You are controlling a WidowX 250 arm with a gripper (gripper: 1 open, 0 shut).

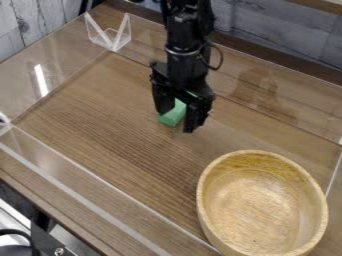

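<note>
A black robot arm reaches down from the top centre, its gripper (179, 112) open over a small green object (171, 115) near the middle of the wooden table (94, 160). The dark fingers partly cover the green object; whether they touch it cannot be told.
A large round yellow tub (261, 215) stands at the front right. The table around the green object is otherwise clear. Dark space lies beyond the table's edge at the bottom left.
</note>
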